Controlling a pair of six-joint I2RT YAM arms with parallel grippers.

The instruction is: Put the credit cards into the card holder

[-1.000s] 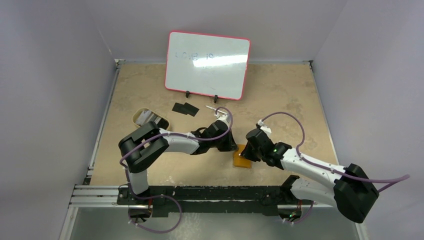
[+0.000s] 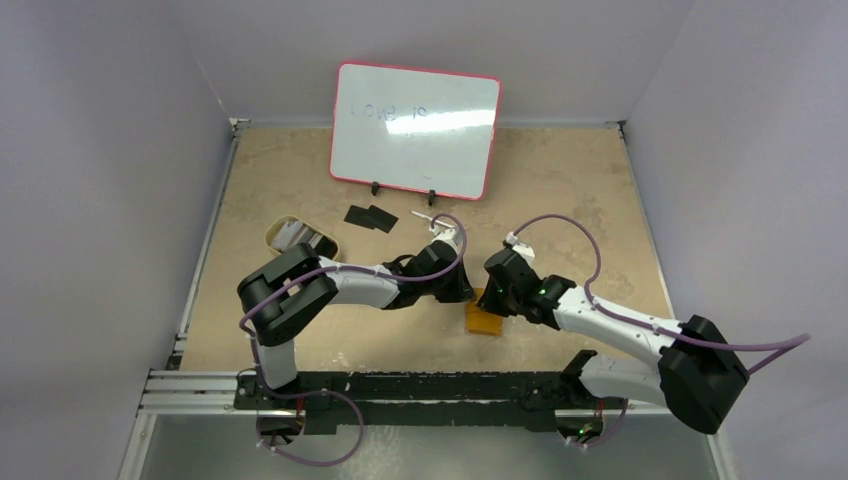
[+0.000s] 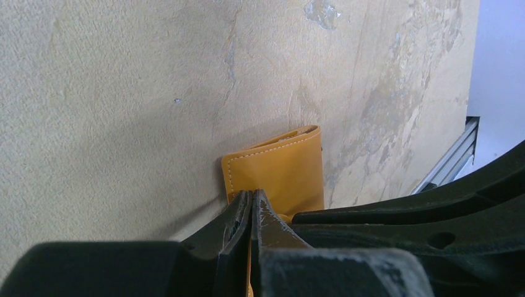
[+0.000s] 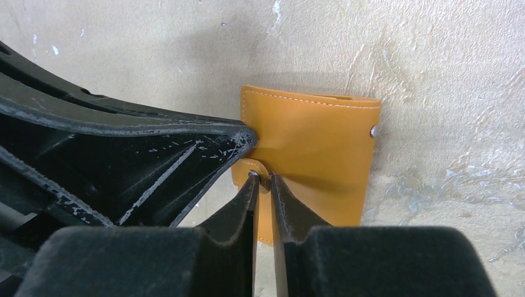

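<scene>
The orange leather card holder [image 2: 484, 325] lies on the table in front of the arms, partly covered by both grippers. In the left wrist view, my left gripper is shut with its tips at the holder's left edge; whether that edge is pinched cannot be told. My right gripper is shut over the holder, the end of its small snap strap [image 4: 247, 164] between the fingertips. One left finger [image 4: 232, 137] rests against the holder near the strap. Two dark flat cards [image 2: 381, 218] lie behind the left arm, their type too small to read.
At the left, behind the left arm, a small basket [image 2: 272, 238] holds light and dark card-like items. A whiteboard [image 2: 415, 125] stands at the back, a white pen [image 2: 425, 216] before it. The table's back right is clear.
My right gripper has shifted slightly left and away from the table's front edge over the card holder. The left arm has stayed still.
</scene>
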